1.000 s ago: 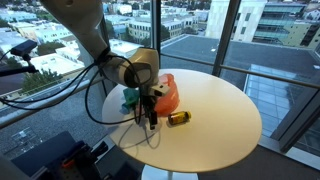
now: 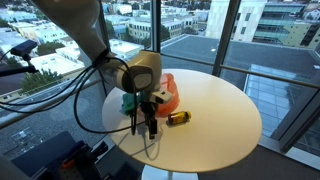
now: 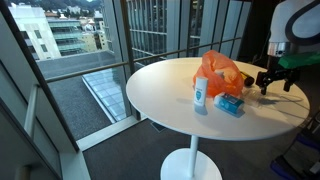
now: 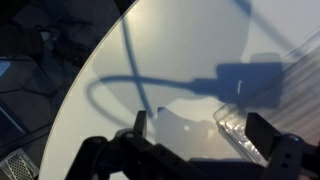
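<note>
My gripper [image 2: 150, 131] points down low over the near left part of the round white table. Its fingers stand wide apart in the wrist view, with no object held between the fingers. A clear, ridged plastic item [image 4: 292, 98] lies on the tabletop there, one corner reaching in near the right finger. What exactly it is, I cannot tell. In the second exterior view the gripper [image 3: 270, 86] hangs at the table's right side.
An orange plastic bag [image 3: 214, 70], a white bottle [image 3: 200, 93] and a blue-and-white pack [image 3: 230, 103] sit together. A yellow-and-black cylinder [image 2: 179, 118] lies close to the gripper. The table's far right is bare; its rim [image 4: 72, 95] runs close by.
My gripper has moved slightly toward the table's near edge. The objects on the table look unmoved.
</note>
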